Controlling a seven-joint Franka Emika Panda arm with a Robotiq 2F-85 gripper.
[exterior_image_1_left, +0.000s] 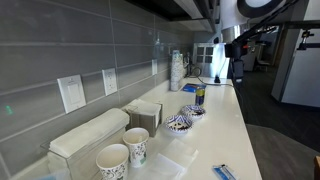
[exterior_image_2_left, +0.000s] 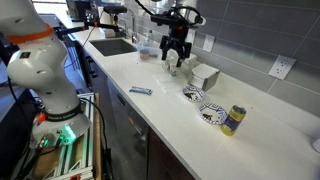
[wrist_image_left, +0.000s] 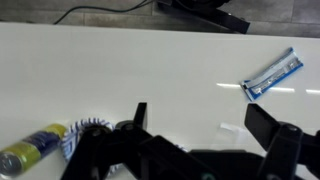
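Note:
High above the white counter hangs my gripper, its two black fingers spread well apart in the wrist view with nothing visible between them. A blue and white packet lies flat on the counter, beyond the right finger in that view. It also appears as a packet in exterior view 2. Two patterned bowls, one nearer and one farther, stand in the middle of the counter. A blue and yellow can stands upright beside them.
Two patterned paper cups, one in front and one behind, stand by the tiled wall. A light box sits against it. Clear plastic lies near the cups. The counter's front strip is mostly free.

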